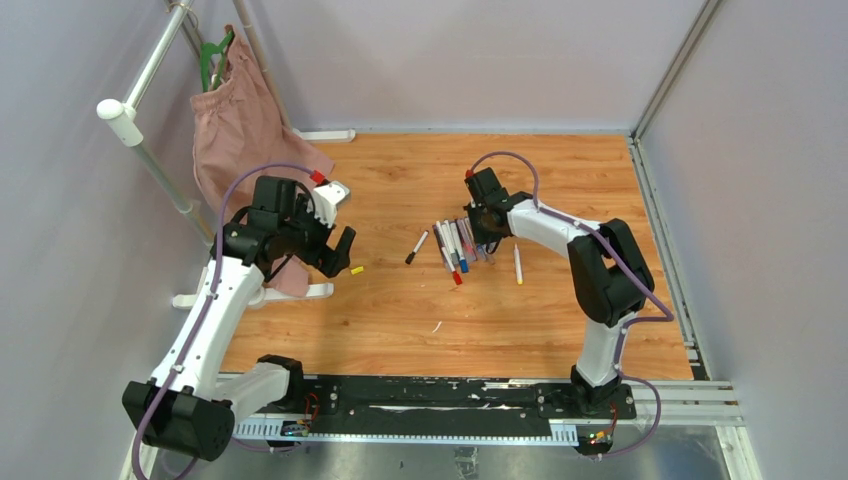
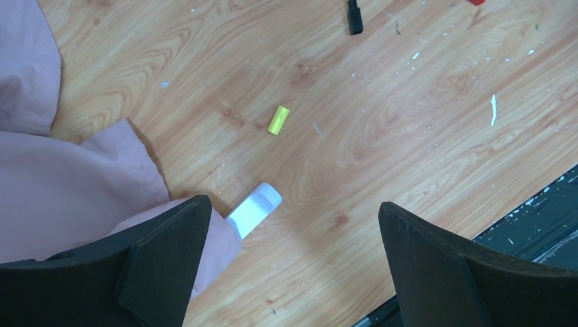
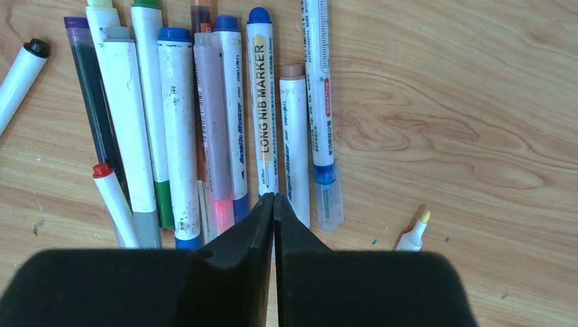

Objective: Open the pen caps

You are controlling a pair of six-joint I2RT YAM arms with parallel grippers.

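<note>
A tight group of markers (image 3: pixel 180 136) lies side by side on the table, most with coloured ends. Over its right part, my right gripper is shut, its fingertips at the lower end of the long nib marker (image 3: pixel 262 102). Whether the tips pinch anything is hidden. Off to the right lies an uncapped yellow-tipped marker (image 3: pixel 414 235). In the left wrist view a small yellow cap (image 2: pixel 279 120) rests alone on the wood. My left gripper hangs wide open near it, with nothing between its fingers.
Pink cloth (image 1: pixel 240 130) hangs from a white rack at the left, its lower part near my left gripper. A black-ended marker (image 1: pixel 417 247) lies apart, left of the group. The front and far right of the table (image 1: pixel 580 330) are largely bare.
</note>
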